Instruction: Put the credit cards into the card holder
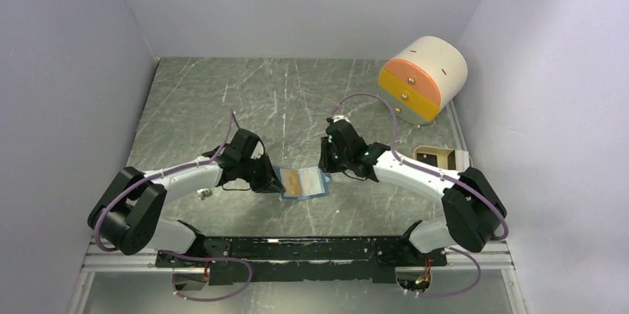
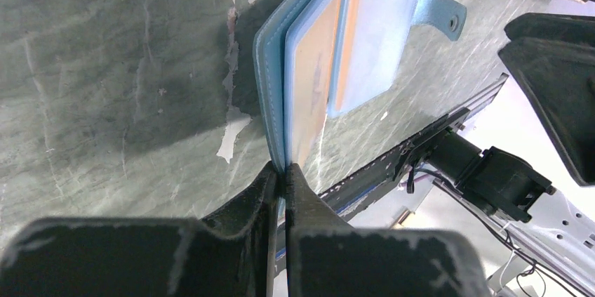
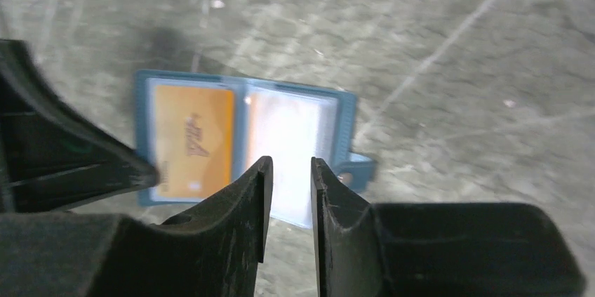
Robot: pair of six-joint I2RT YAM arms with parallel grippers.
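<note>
The blue card holder (image 1: 314, 196) lies open on the marble table, with an orange card (image 3: 193, 139) in its left side and a white panel (image 3: 288, 146) in its right; a snap strap (image 2: 438, 12) sticks out on the right. My left gripper is shut on the holder's left edge. My right gripper is open above the holder's right part, nothing between its fingers.
A striped rounded drawer box (image 1: 423, 76) stands at the back right. An open box (image 1: 441, 157) sits at the right edge. A small object (image 1: 204, 194) lies left. The back of the table is clear left of the drawer box.
</note>
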